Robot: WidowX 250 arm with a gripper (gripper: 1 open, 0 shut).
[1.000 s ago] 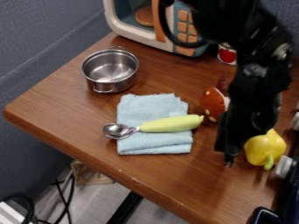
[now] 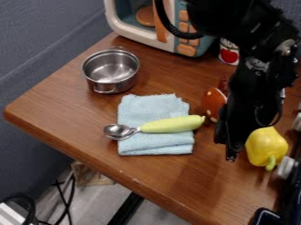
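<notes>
My black gripper (image 2: 231, 151) hangs at the right of the table, pointing down just left of a yellow bell pepper; whether its fingers are open or shut is unclear. A spoon with a pale yellow-green handle (image 2: 168, 125) lies across a folded light blue cloth (image 2: 152, 107). A small orange-red object (image 2: 213, 100) sits behind the gripper, partly hidden by it.
A steel pot (image 2: 111, 70) stands at the back left of the wooden table (image 2: 53, 114). A toy microwave (image 2: 147, 19) and a red-and-white can (image 2: 230, 55) are at the back. The left part of the table is otherwise clear.
The arm has shifted slightly over the last second, staying beside the yellow bell pepper. The objects on the table look unmoved.
</notes>
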